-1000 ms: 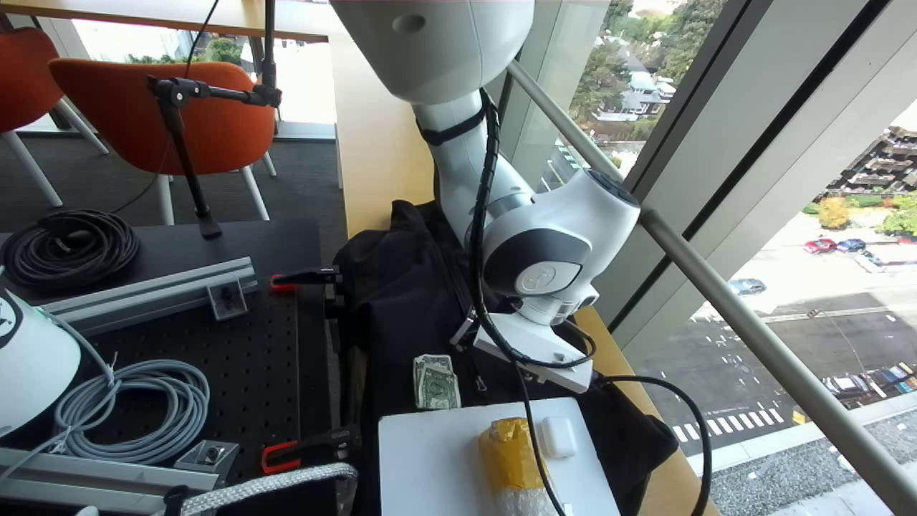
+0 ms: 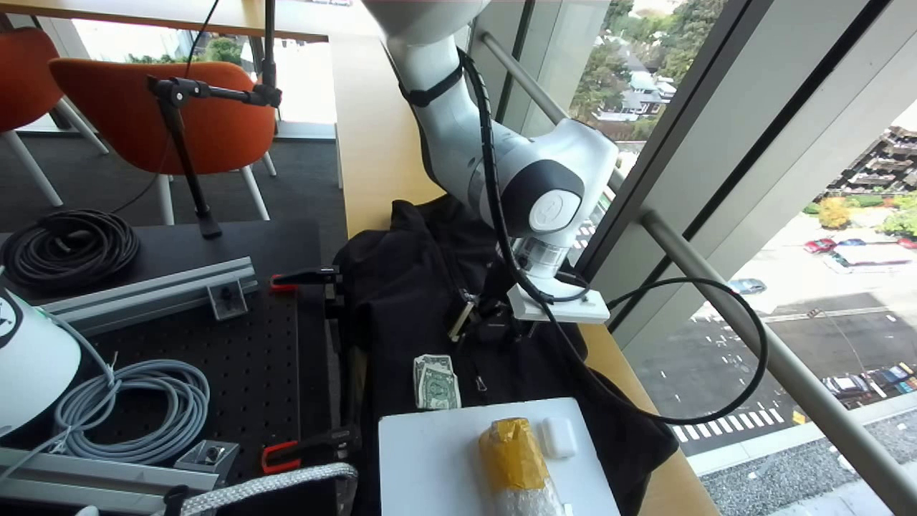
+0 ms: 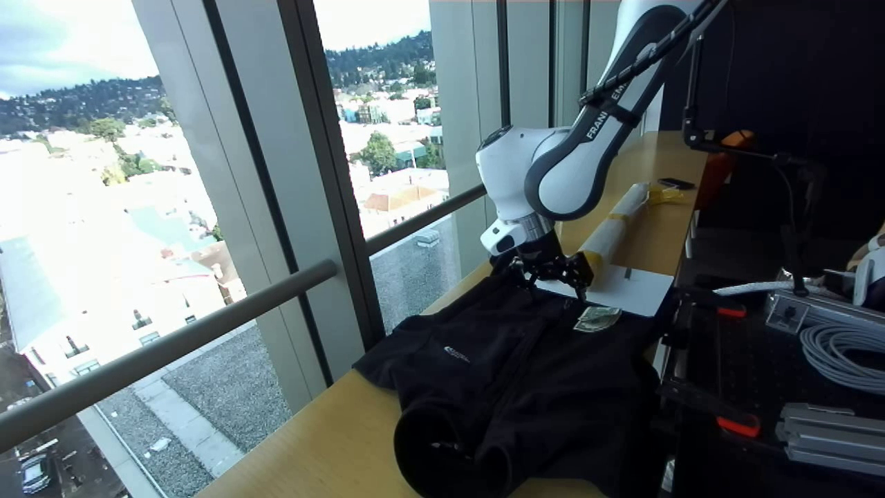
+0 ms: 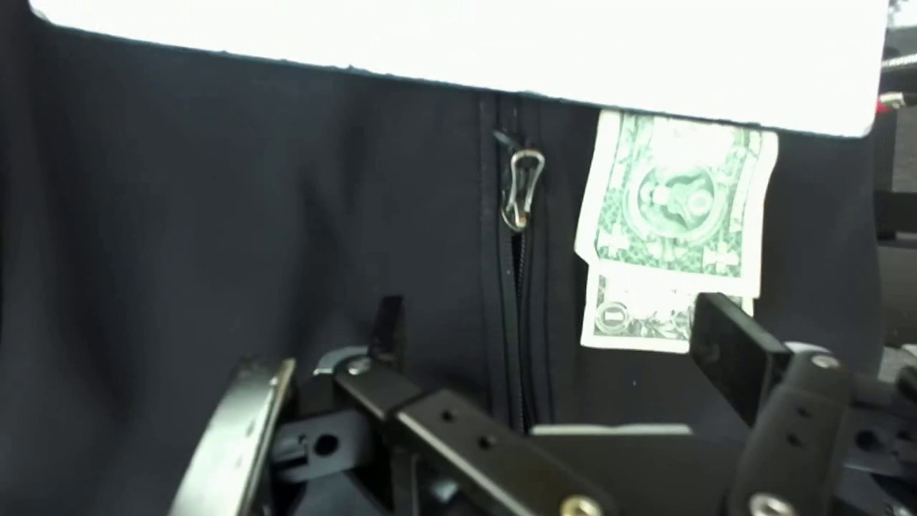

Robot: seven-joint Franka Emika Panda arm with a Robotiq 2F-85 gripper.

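Note:
A black zip-front jacket [image 4: 215,223] lies spread on the wooden table. Its zipper pull [image 4: 521,188], a small metal clip, shows near the middle of the wrist view. Right of the zipper, two overlapping dollar bills [image 4: 679,202] rest flat on the cloth. My gripper is open above the jacket, its fingers [image 4: 741,357] wide apart and nothing held between them. In the wrist view the right fingertip overlaps the lower edge of the bills, while the zipper line runs between the two fingers. How high the fingertips hang is hard to judge.
A white board [image 2: 421,460] borders the bills, carrying a yellow-taped wrapped package [image 2: 516,456] and a small white case [image 2: 559,437]. The window rail [image 2: 722,288] runs close along one side. A black pegboard table [image 2: 249,361] with clamps and coiled cables stands opposite.
In exterior view 1 my arm has moved farther back, away from the white board, and its wrist has turned. The bills, board and package have stayed put.

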